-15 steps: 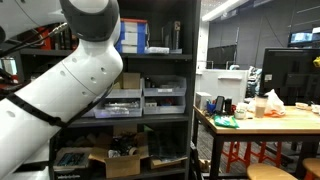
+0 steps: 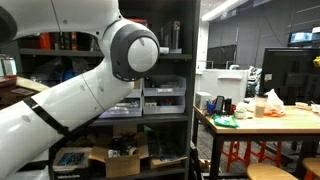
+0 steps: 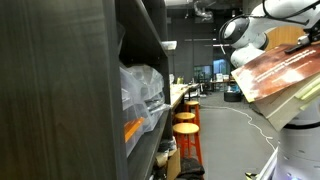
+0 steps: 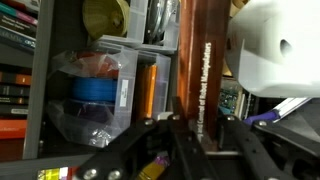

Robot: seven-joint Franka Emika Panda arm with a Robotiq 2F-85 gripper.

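Observation:
A book with a reddish-brown spine (image 4: 207, 65) carrying light lettering runs down the middle of the wrist view. My gripper is shut on it, the dark fingers at either side of its lower end. In exterior view 2 the same book (image 3: 285, 72) appears at the upper right, tilted, its reddish cover and pale page edges facing the camera. Exterior view 1 shows the white arm (image 2: 75, 105) and, at the left edge, part of the book; the gripper is out of sight there.
A dark shelf unit (image 2: 188, 75) holds clear bins (image 2: 165, 103) and, lower down, a cardboard box (image 2: 122, 160). Books (image 4: 15, 95) stand at the wrist view's left. A wooden table (image 2: 265, 122) is to the right; open floor (image 3: 235, 130) shows beside the stools.
The arm's elbow has come down and right in exterior view 1, from the upper shelf to in front of the middle shelves. The shelf contents show no clear change.

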